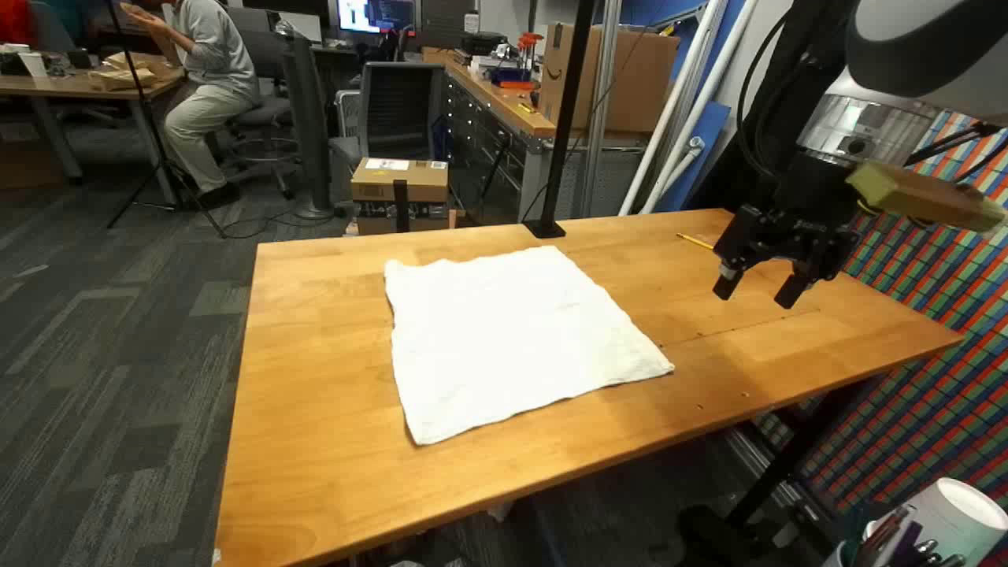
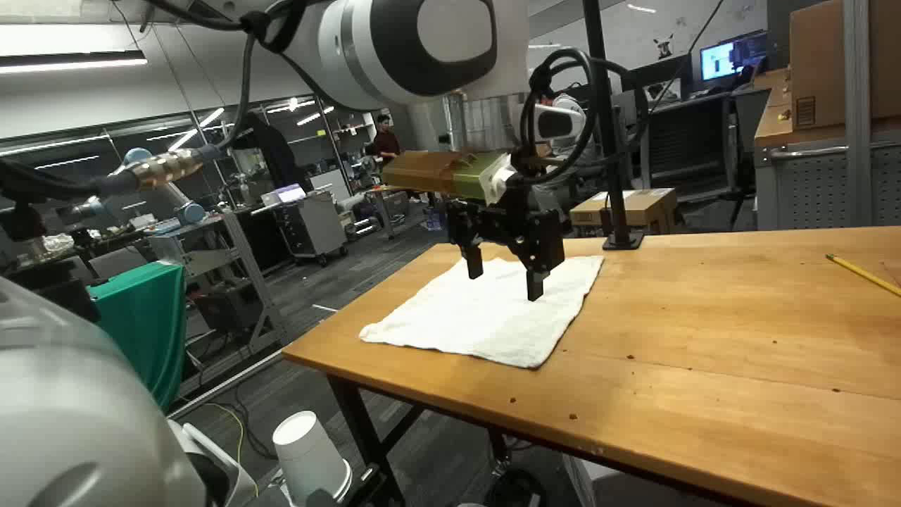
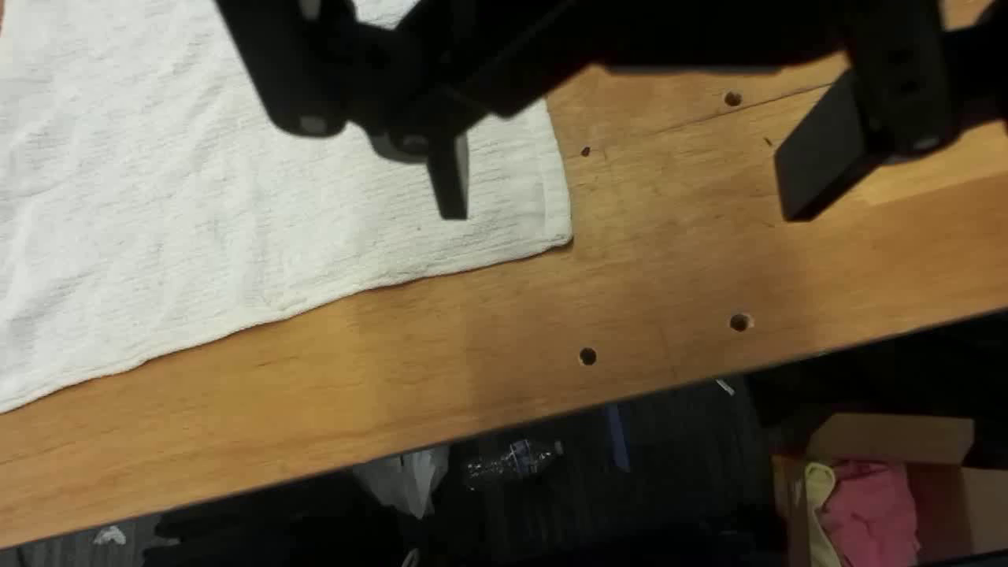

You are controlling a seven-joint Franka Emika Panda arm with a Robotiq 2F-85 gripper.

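Observation:
A white cloth [image 1: 515,331] lies spread almost flat on the wooden table, its edges slightly wavy. My gripper [image 1: 754,294] is raised above the tabletop, to the right of the cloth in exterior view 1. Its two black fingers stand wide apart and nothing is between them. Seen from the wrist, one corner of the cloth [image 3: 510,208] reaches into the space below the open gripper, with bare wood under the other finger. In exterior view 2 the gripper [image 2: 505,283] overlaps part of the cloth [image 2: 498,313].
A yellow pencil [image 1: 695,242] lies near the table's back edge. A black post [image 1: 545,228] stands at the back, behind the cloth. Bare tabletop [image 2: 718,355] extends to the right in exterior view 2. The near table edge drops to the floor, where an open box [image 3: 888,439] holds pink and yellow cloth.

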